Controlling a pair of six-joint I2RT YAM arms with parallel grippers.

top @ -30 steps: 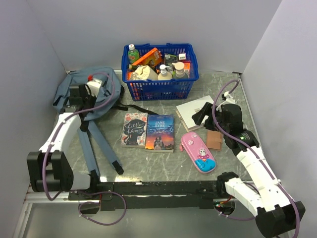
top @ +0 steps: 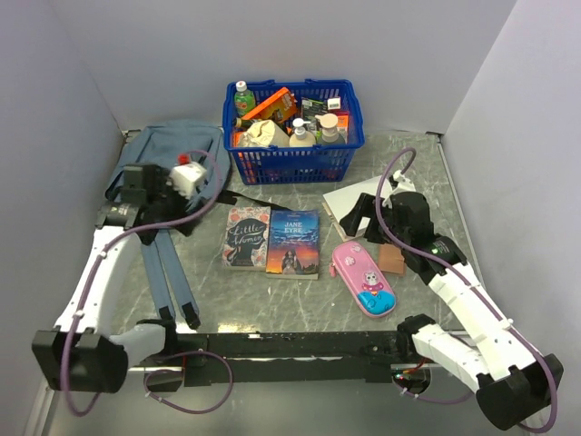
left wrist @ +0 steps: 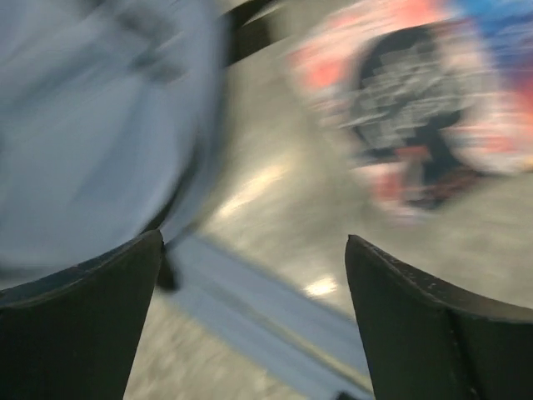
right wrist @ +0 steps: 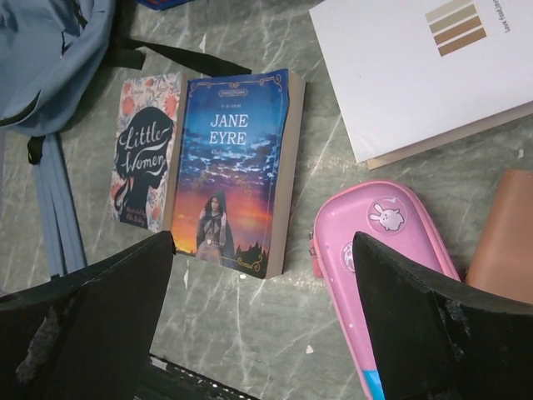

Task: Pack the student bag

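Observation:
A blue-grey backpack lies at the left, straps toward the front. My left gripper is open above it, nothing between the fingers; its view is blurred. Little Women and Jane Eyre lie side by side in the middle. My right gripper stands apart-fingered over the pink pencil case, empty, beside the white notebook and a brown item, partly hidden.
A blue basket full of bottles and packets stands at the back centre. Walls close in the sides and back. Bare floor shows in front of the books.
My left arm moved over the backpack, whose straps shifted. My right arm moved slightly left and toward the front.

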